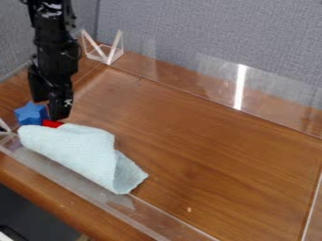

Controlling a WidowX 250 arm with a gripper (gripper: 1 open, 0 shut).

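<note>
My black gripper (51, 99) hangs at the left of the table, pointing down just above a blue star-shaped object (30, 112) with a small red piece (51, 123) beside it. A pale folded cloth (82, 155) lies in front of these, along the near left edge, partly over the clear rim. The fingertips are dark and overlap, so their spacing is hard to make out; nothing visible hangs from them.
The wooden table (220, 151) is bare across the middle and right. Clear plastic walls line its edges, with a white bracket (104, 52) at the back left corner. A grey wall stands behind.
</note>
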